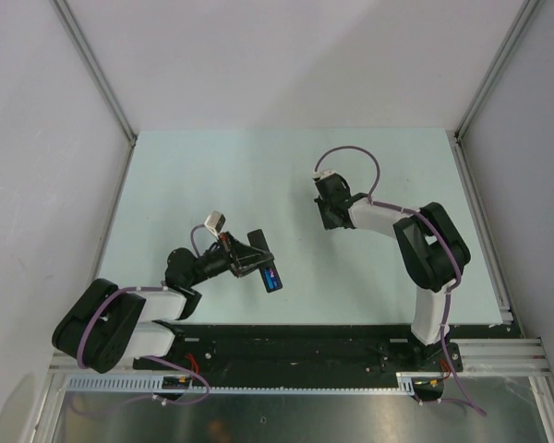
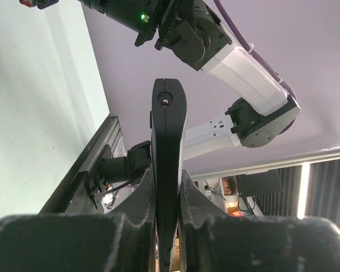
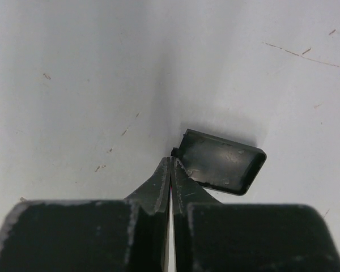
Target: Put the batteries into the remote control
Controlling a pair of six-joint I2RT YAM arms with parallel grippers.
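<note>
My left gripper is shut on the black remote (image 2: 166, 130), which stands edge-on in the left wrist view. From the top the remote (image 1: 271, 277) shows a blue strip in its lower part, probably the open compartment. My right gripper is shut at the left end of a small black tray-like piece (image 3: 221, 161), apparently the battery cover, lying on the white table with its raised rim up. Nothing clearly shows between the right fingertips. I cannot make out any loose batteries.
The white table (image 1: 185, 157) is otherwise bare around both arms, with free room at the back and centre. Side walls and metal rails border it, and a dark gap runs along the front edge.
</note>
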